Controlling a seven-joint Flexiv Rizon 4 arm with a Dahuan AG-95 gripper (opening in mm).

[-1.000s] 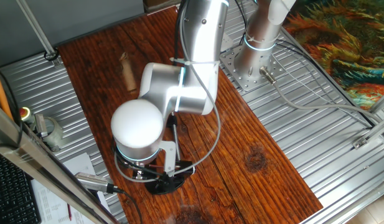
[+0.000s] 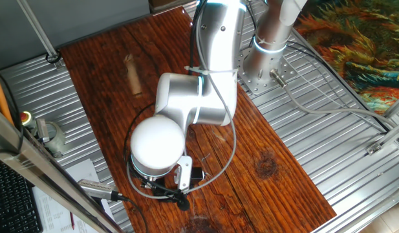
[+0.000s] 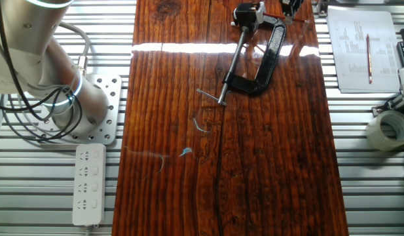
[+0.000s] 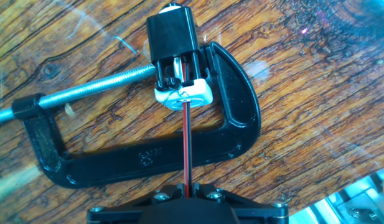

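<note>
A black C-clamp (image 3: 266,63) with a long silver screw (image 3: 236,56) appears over the wooden board, its crossbar handle showing in exterior view 2. In the wrist view, the clamp's frame (image 4: 142,163) curves below and right of a black block with a white end (image 4: 173,31). A thin red-and-black strip (image 4: 187,140) runs from that white end down to the gripper's middle. My gripper (image 3: 290,12) is beside the clamp at the top of exterior view 2. Its fingertips are not clear enough to tell their state, or whether they hold the strip. The arm hides most of the clamp in exterior view 1.
A wooden piece (image 2: 132,75) lies on the board's far part. Bare board (image 3: 274,177) extends toward the near side of exterior view 2, apart from small scraps (image 3: 186,151). Papers (image 3: 364,49), a tape roll (image 3: 389,130) and a power strip (image 3: 89,187) are off the board.
In exterior view 1, the arm's wrist has moved right and slightly down. The black block beside it has stayed in place. More of the clamp is now hidden.
</note>
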